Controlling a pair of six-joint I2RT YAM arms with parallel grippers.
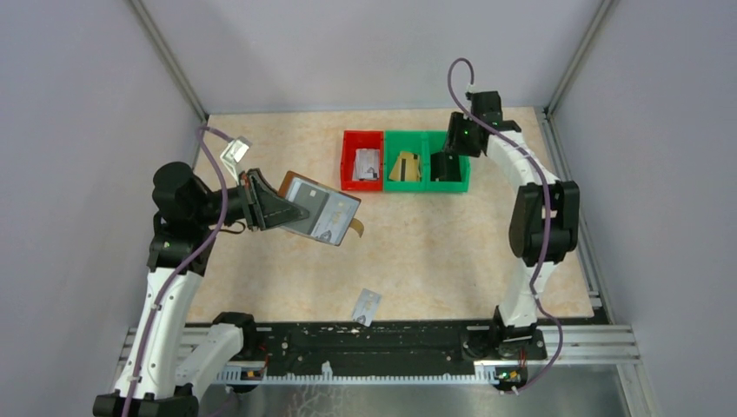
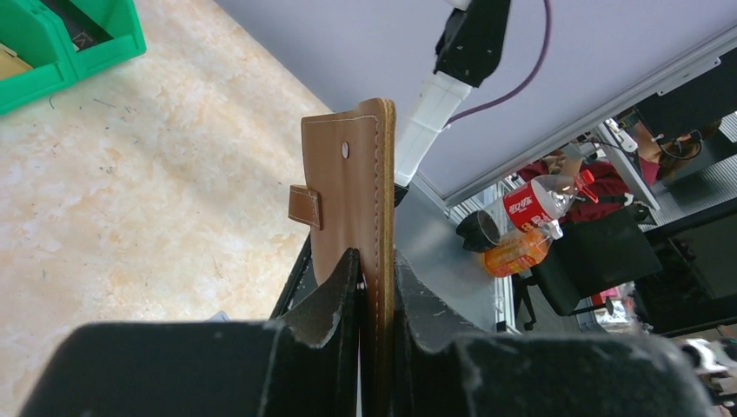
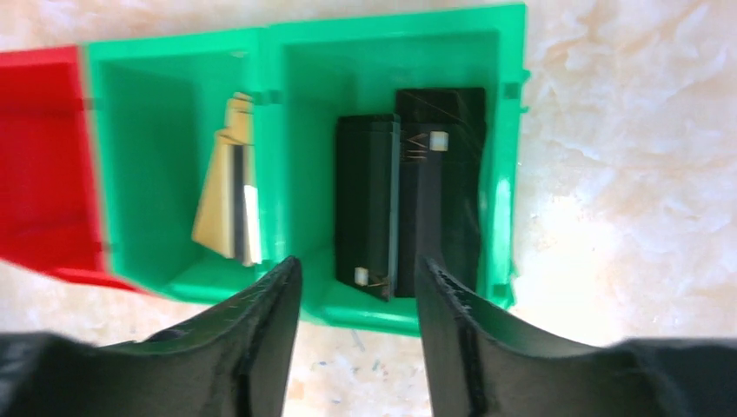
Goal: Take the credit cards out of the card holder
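The brown leather card holder stands upright between the fingers of my left gripper, which is shut on it. From above its inner side shows, with a silver-grey card in it; whether more cards are inside cannot be told. My right gripper is over the right green bin, its fingers apart and nothing between them. Black cards lie in that bin. Gold cards rest in the middle green bin, and silver-white cards in the red bin.
One loose silver card lies on the table near its front edge. The three bins stand side by side at the back. Between the card holder and the right arm the tabletop is bare.
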